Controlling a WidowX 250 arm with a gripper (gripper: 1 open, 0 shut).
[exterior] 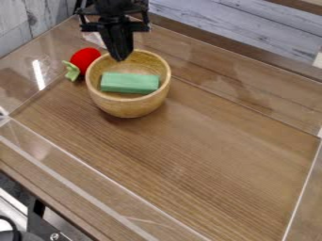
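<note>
A round wooden bowl (131, 105) stands on the wooden table with a green block (130, 83) lying inside it. My black gripper (122, 50) hangs above the back rim of the bowl, near the top of the view, apart from the block. Its fingers point down; I see nothing held between them, though how far they are apart is hard to tell.
A red object (85, 58) with a green part lies just left of the bowl. The wooden table (227, 160) is clear to the right and in front. Walls bound the back and left.
</note>
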